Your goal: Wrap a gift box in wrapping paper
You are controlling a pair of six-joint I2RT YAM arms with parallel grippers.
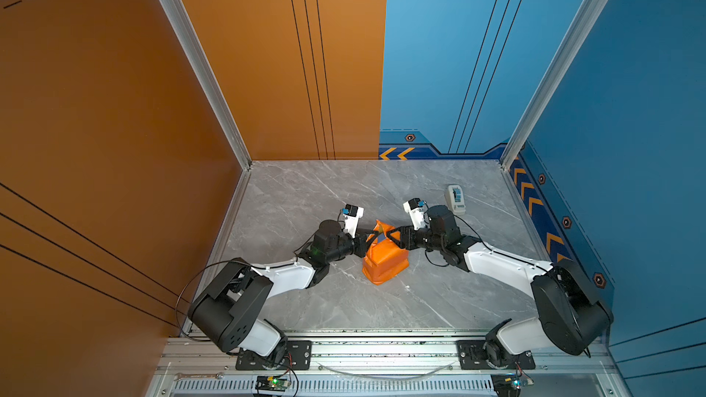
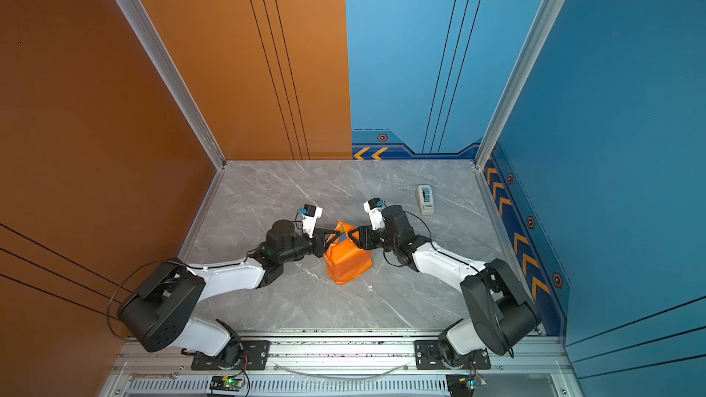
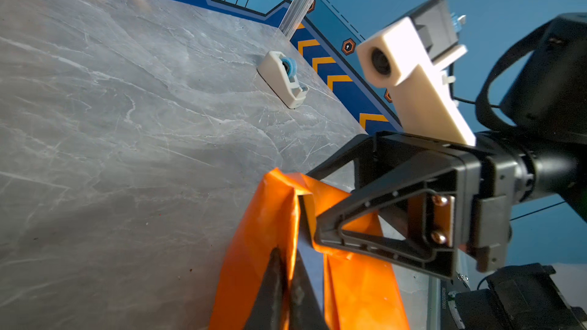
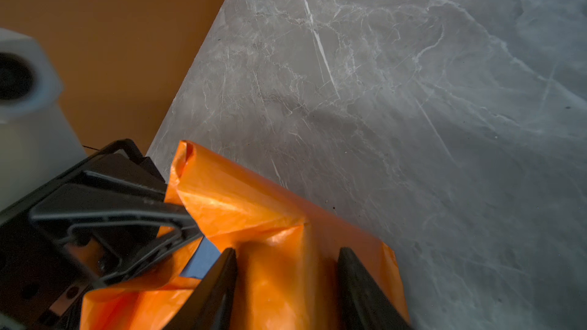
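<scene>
Orange wrapping paper (image 1: 387, 262) stands around a box near the middle of the table, its top edges sticking up. Between the paper flaps, a strip of the blue-grey box (image 3: 315, 269) shows in the left wrist view. My left gripper is shut at the left upper side, with a thin orange fold of paper between its fingertips. Opposite it, my right gripper stands part open, its fingers (image 4: 349, 275) spread on either side of an orange paper fold without closing on it. The paper's lower part is hidden in both wrist views.
A white tape dispenser with a blue roll (image 1: 455, 198) stands at the back right. Both arms face each other closely over the package. Grey tabletop (image 1: 316, 191) lies bare behind and in front.
</scene>
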